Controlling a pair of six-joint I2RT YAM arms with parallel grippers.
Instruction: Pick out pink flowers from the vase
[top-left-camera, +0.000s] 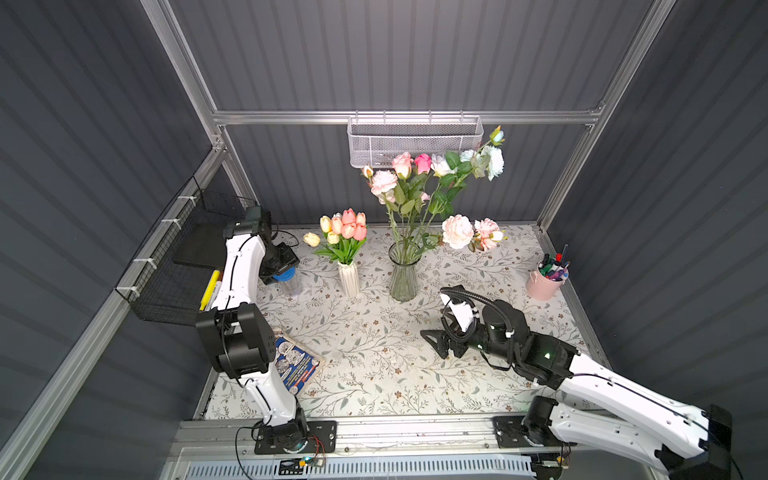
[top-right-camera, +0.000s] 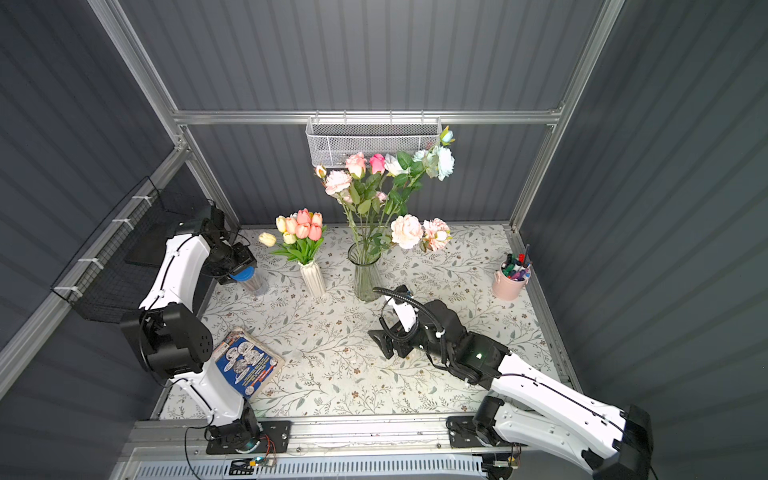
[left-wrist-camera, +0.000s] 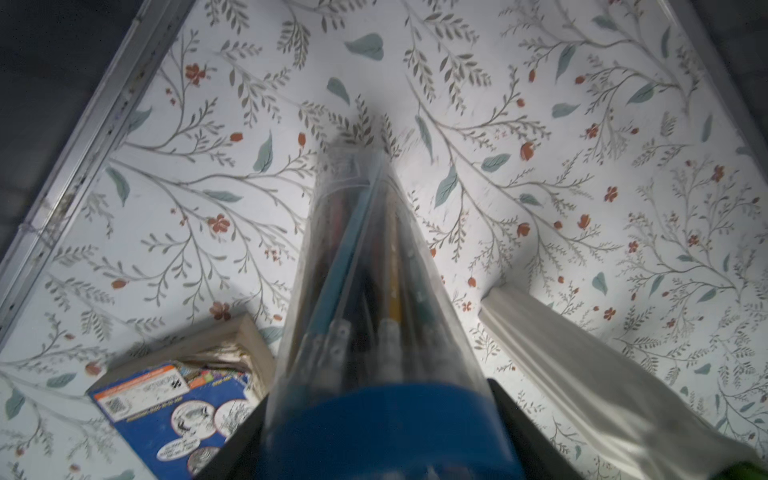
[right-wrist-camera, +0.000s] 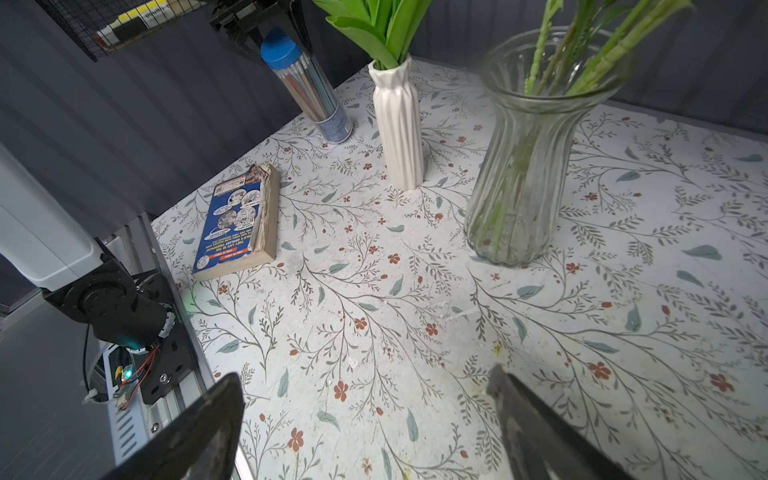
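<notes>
A clear glass vase stands mid-table with pink roses, a deep pink one, paler blooms and bluish-white ones. To its left, a white ribbed vase holds pink tulips and yellow ones. At the far left my left gripper is shut on a tilted clear canister with a blue lid and pencils inside. Whether its base touches the table I cannot tell. My right gripper stays open, nothing between its fingers, in front of the glass vase and apart from it.
A blue-covered book lies at the front left. The pink pen cup stands at the right edge. On the left wall hangs a black wire basket; a white mesh basket is behind the roses. The front middle is clear.
</notes>
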